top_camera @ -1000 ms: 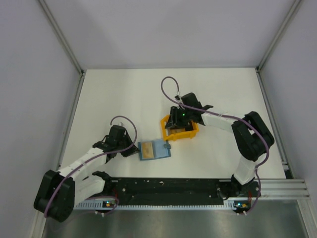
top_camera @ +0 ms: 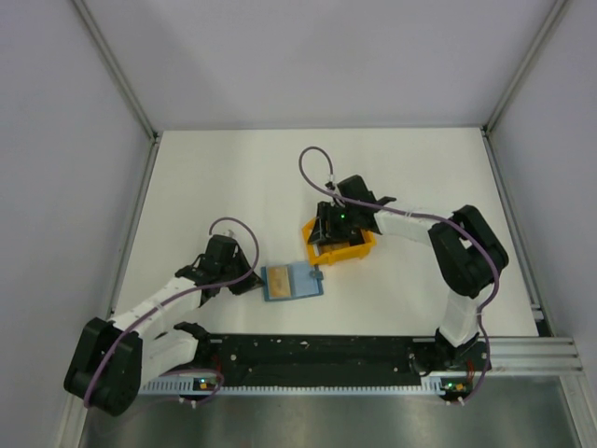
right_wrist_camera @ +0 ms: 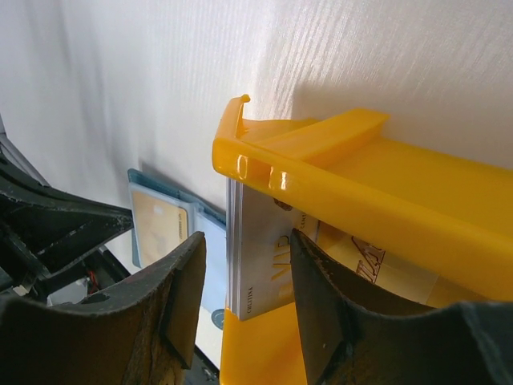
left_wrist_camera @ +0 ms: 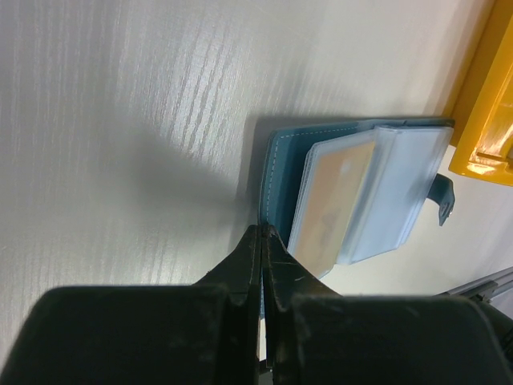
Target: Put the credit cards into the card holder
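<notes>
The blue card holder [top_camera: 306, 279] lies open on the table, a tan card [left_wrist_camera: 333, 204] showing in its left clear pocket. My left gripper is shut at the holder's left edge, and nothing shows between its fingers. Up and to the right stands a yellow basket [top_camera: 365, 247]. Inside it, against the wall nearest the holder, a grey card [right_wrist_camera: 260, 249] leans upright, one end hidden under the yellow rim. My right gripper is open, its fingers on either side of this card's edge. Whether they touch it cannot be told.
More cards [right_wrist_camera: 357, 258] lie deeper in the basket, partly covered by its yellow rim [right_wrist_camera: 361, 196]. The holder's strap [top_camera: 317, 273] points toward the basket. White table [top_camera: 224, 173] is clear at the back and left.
My right gripper has shifted slightly left at the basket's left end. The left arm stays where it was, and the holder looks nearly unmoved.
</notes>
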